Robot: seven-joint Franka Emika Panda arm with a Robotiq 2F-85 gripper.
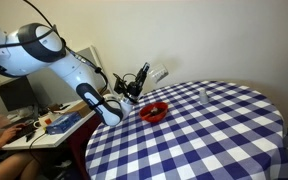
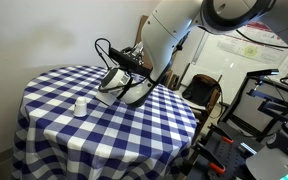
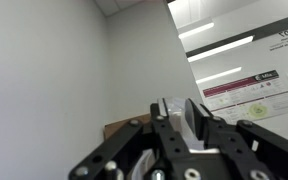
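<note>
In exterior view 1, my gripper point(image 1: 146, 75) is held above the far left part of the checkered table. It is shut on a pale, see-through cup point(image 1: 159, 73), which lies tipped over sideways. Below it on the cloth stands a red bowl point(image 1: 145, 117) with something small inside, too small to make out. The wrist view is tilted up toward wall and ceiling, and a pale part of the cup point(image 3: 175, 113) shows between the dark fingers. Exterior view 2 has the arm covering most of the bowl's area.
A white cup point(image 1: 203, 95) stands upright on the table, well right of the bowl; exterior view 2 shows this white cup point(image 2: 80, 107) too. Much of the blue-and-white checkered table point(image 1: 209, 140) is bare. A monitor point(image 1: 17, 95) and a seated person are at the left.
</note>
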